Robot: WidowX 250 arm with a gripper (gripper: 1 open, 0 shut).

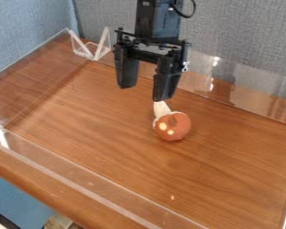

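My black gripper (147, 78) hangs over the back middle of the wooden table, its two fingers spread wide with nothing visible between them. Below it and slightly right, a toy mushroom (173, 127) with a spotted orange-red cap and a pale stem lies on its side on the table, apart from the fingers.
The wooden table (110, 152) is mostly bare around the mushroom. Transparent edging (247, 98) runs along the back and near side, with a white bracket (89, 46) at the back left corner. Grey padded walls stand behind.
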